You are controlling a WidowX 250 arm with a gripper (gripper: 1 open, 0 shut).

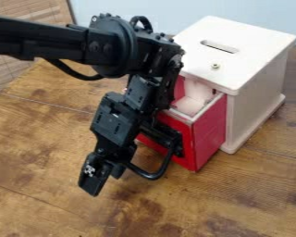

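My black gripper [95, 174] hangs angled downward at the lower left of the camera view, above the wooden table, left of a white wooden box [254, 83]. The box has a red drawer [202, 139] pulled out at its front, with a pale rounded object [198, 95] inside. Part of the drawer is hidden behind the arm. I cannot tell whether the fingers are open or shut.
The box has a slot and a small knob on its top. Bare wooden table [237, 199] lies in front and to the left. A pale wall stands behind.
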